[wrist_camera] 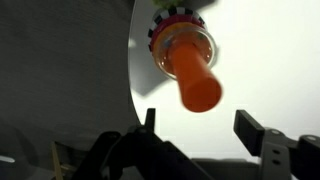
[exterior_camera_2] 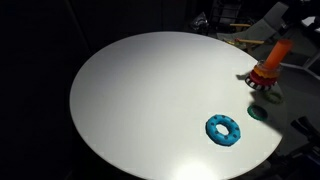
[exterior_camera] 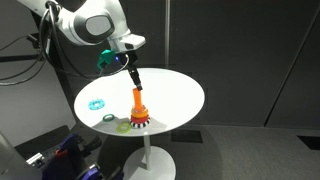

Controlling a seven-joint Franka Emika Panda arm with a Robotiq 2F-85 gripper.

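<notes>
A stacking toy stands near the table's front edge, with a checkered base (exterior_camera: 140,123), orange and red rings and an upright orange post (exterior_camera: 137,97). In the wrist view the post (wrist_camera: 200,90) points toward the camera, its rounded tip close to the gap between my fingertips. My gripper is open, with clear space on both sides of the post and no contact visible. Loose on the table are a blue ring (exterior_camera_2: 222,130), a dark green ring (exterior_camera_2: 257,112) and a lime green ring (exterior_camera: 124,127).
The round white table (exterior_camera_2: 150,90) is bare over most of its top, away from the toy and rings. Its edge passes close by the toy. Dark floor (exterior_camera: 250,150) lies beyond it.
</notes>
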